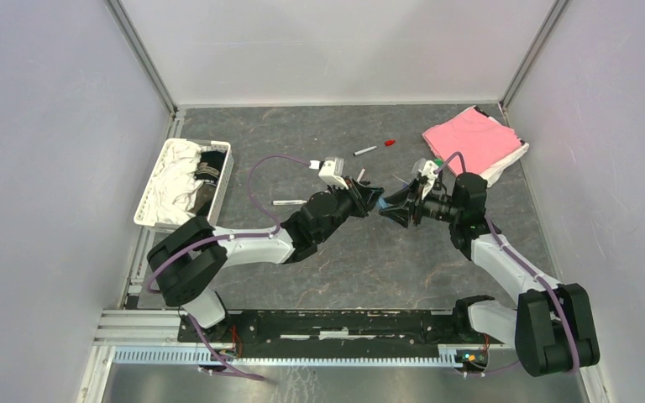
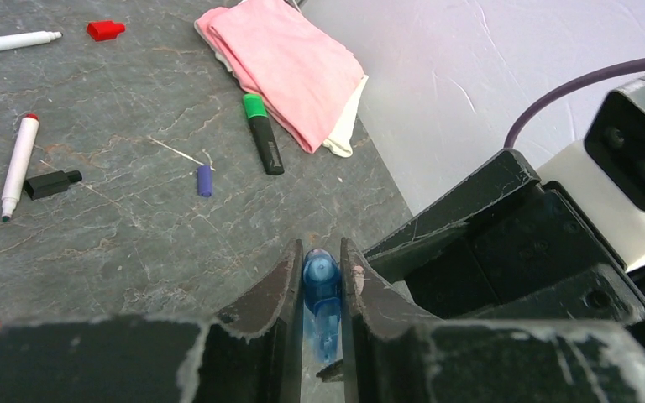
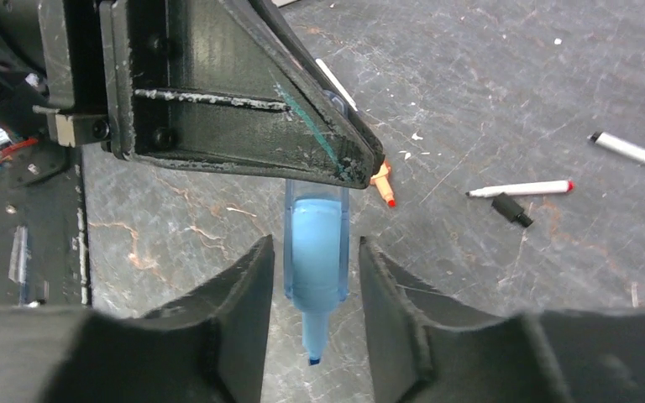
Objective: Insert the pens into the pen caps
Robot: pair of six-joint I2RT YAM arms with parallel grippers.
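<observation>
A blue highlighter (image 3: 316, 248), upright in the right wrist view with its bare tip down, is held in my left gripper, whose fingers are shut on it. My right gripper is part open around its lower part, with gaps beside the barrel. Loose on the table lie a white red-ended marker (image 2: 19, 166), black cap (image 2: 50, 183), red cap (image 2: 105, 29), blue cap (image 2: 204, 179), white marker (image 2: 8, 42), orange marker (image 3: 384, 183) and green-capped highlighter (image 2: 262, 132).
A white basket (image 1: 143, 206) with cloths stands at the left. Folded pink cloths (image 1: 469, 138) lie at the back right. The front middle of the grey table (image 1: 361, 277) is clear beneath both arms.
</observation>
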